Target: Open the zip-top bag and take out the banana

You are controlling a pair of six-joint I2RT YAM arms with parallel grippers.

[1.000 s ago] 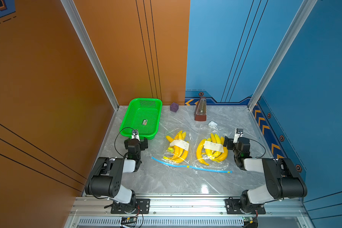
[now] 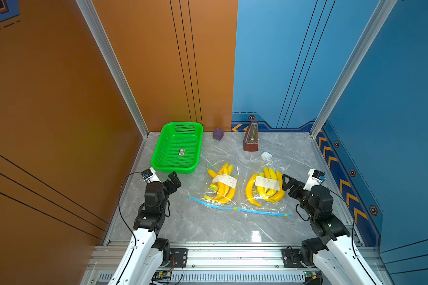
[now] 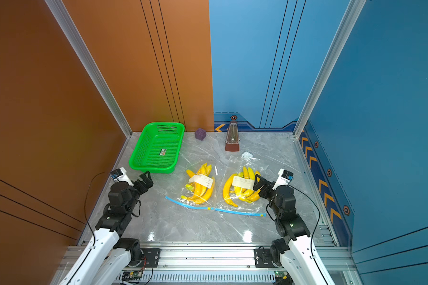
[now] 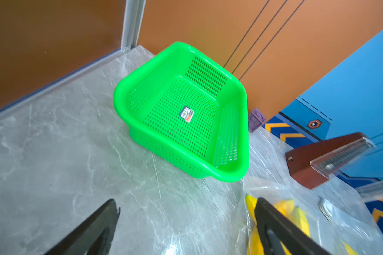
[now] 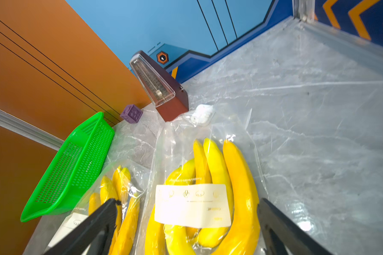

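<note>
Two clear zip bags of yellow bananas, each with a white label, lie on the grey table: the left bag (image 2: 222, 182) beside the basket, the right bag (image 2: 264, 186) farther right (image 5: 191, 204). My left gripper (image 2: 173, 179) is open, empty, left of the left bag; its wrist view shows the fingers over bare table and the bag's edge. My right gripper (image 2: 287, 182) is open, empty, at the right bag's right side, over it in the right wrist view. Whether the zips are closed I cannot tell.
A green basket (image 2: 158, 159) stands at back left, a purple cube (image 2: 218, 134) and a brown metronome (image 2: 250, 144) at the back. A blue zip strip (image 2: 261, 212) lies along the front edge of each bag. The table's front and right back are clear.
Both arms have reached up from folded poses and turned; the left gripper has swung up and toward the front, the right one up and toward the front and left. The bags have not moved.
</note>
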